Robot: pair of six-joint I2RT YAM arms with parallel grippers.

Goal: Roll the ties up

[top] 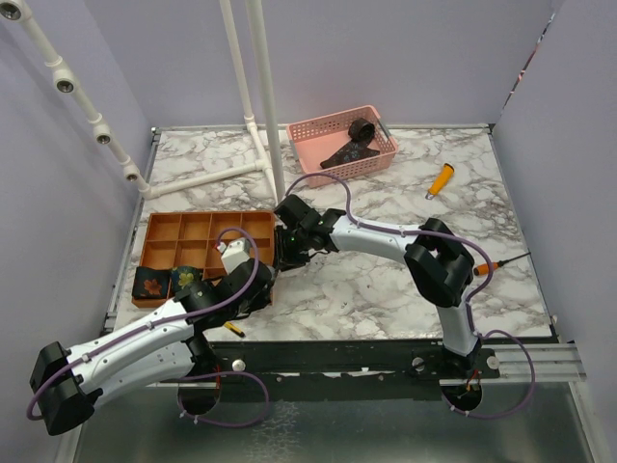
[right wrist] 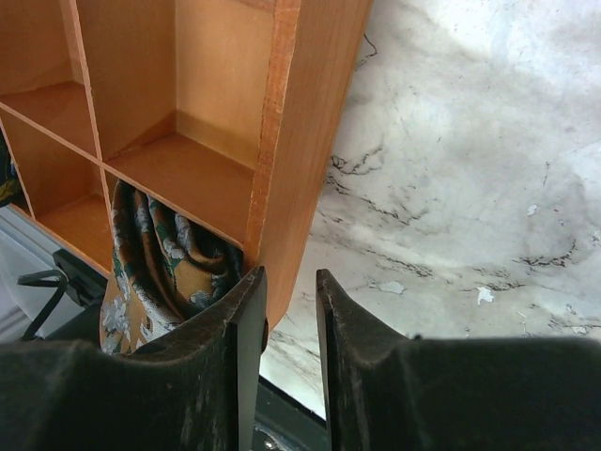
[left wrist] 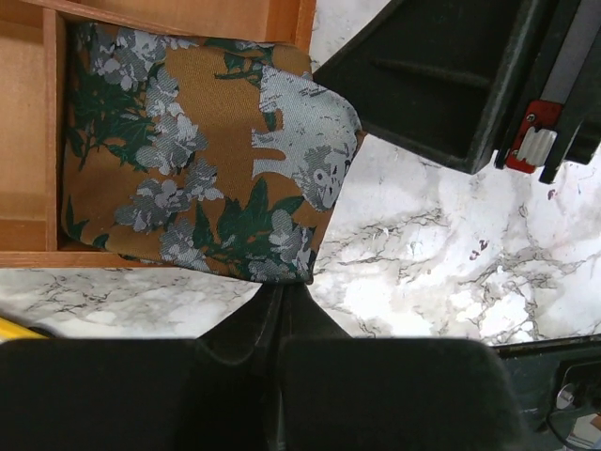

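A brown tie with grey and green flowers (left wrist: pixel 169 155) lies bunched in the box's front right compartment, its right side bulging past the box wall. In the right wrist view the tie (right wrist: pixel 169 268) shows loops of dark and brown cloth. My left gripper is shut at the tie's front edge; whether cloth is pinched there is unclear. My right gripper is at the box's right wall, its fingertips a narrow gap apart. Its black side (left wrist: pixel 423 75) meets the tie's right edge in the left wrist view; whether it grips cloth is hidden.
The divided wooden box (top: pixel 197 229) has a dark tie (top: pixel 151 284) in its front left compartment and another tie (top: pixel 186 277) beside it. A pink basket (top: pixel 318 126) holding dark cloth stands at the back. Orange-handled tools (top: pixel 441 180) lie right; the table's middle right is clear.
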